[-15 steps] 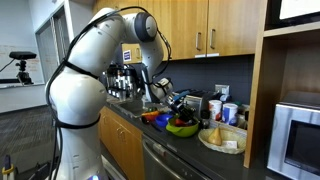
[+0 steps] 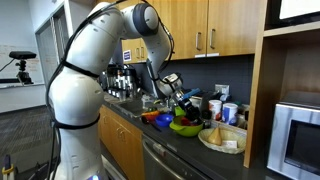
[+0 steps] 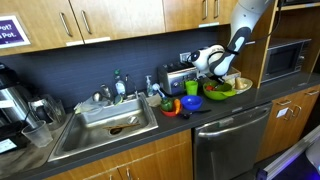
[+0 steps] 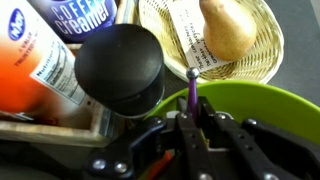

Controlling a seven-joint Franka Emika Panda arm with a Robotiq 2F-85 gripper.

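Observation:
In the wrist view my gripper is shut on a thin purple item [image 4: 192, 95] with a small silvery round tip. The item's lower part is hidden between the dark fingers. A green bowl [image 4: 265, 105] lies beneath the gripper, with something orange-red [image 4: 158, 163] partly visible inside. In the first exterior view the gripper [image 2: 190, 110] is small and dark above the green bowl [image 2: 184, 130]; what it holds cannot be made out there.
A wicker basket [image 2: 221, 146] with a single pear [image 4: 228, 28] stands beside the bowl. Behind are a black-lidded container [image 4: 120, 65], a creamer canister [image 4: 85, 14] and an orange canister [image 4: 32, 62]. A blue bowl [image 2: 163, 120] is on the other side. Cabinets [image 2: 205, 30] hang above.
The arm's front part and gripper have shifted a little to the right in the first exterior view, over the green bowl. Bowl and basket look unmoved.

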